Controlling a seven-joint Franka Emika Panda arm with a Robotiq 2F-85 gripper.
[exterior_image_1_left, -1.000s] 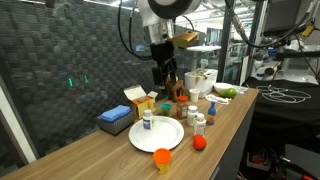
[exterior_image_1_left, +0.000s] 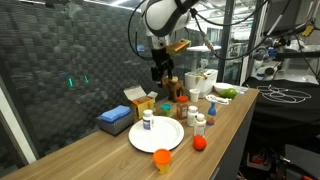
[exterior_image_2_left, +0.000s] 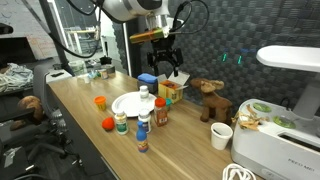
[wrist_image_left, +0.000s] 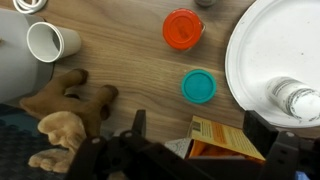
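My gripper stands open above the table, its dark fingers (wrist_image_left: 258, 130) wide apart with nothing between them. Below and ahead of the fingertips in the wrist view lies a teal round lid or cup (wrist_image_left: 199, 86). The open yellow box (wrist_image_left: 225, 137) sits under the fingers and is partly hidden by them. To the right, a white-capped bottle (wrist_image_left: 295, 98) stands on the white plate (wrist_image_left: 245, 60). A red-lidded jar (wrist_image_left: 182, 30) is beyond the teal thing. In exterior view 2 the gripper (exterior_image_2_left: 166, 66) hangs over the yellow box (exterior_image_2_left: 172, 90).
A brown plush moose (exterior_image_2_left: 210, 100) and a white cup (exterior_image_2_left: 222, 135) are close by, with a white toaster (exterior_image_2_left: 275, 150) behind. An orange cup (exterior_image_1_left: 162, 160), a tomato (exterior_image_1_left: 199, 143) and several bottles stand around the plate. The table's near left end is clear.
In exterior view 1 the arm has shifted slightly left and away from the camera across the last second. The objects on the table look unmoved.
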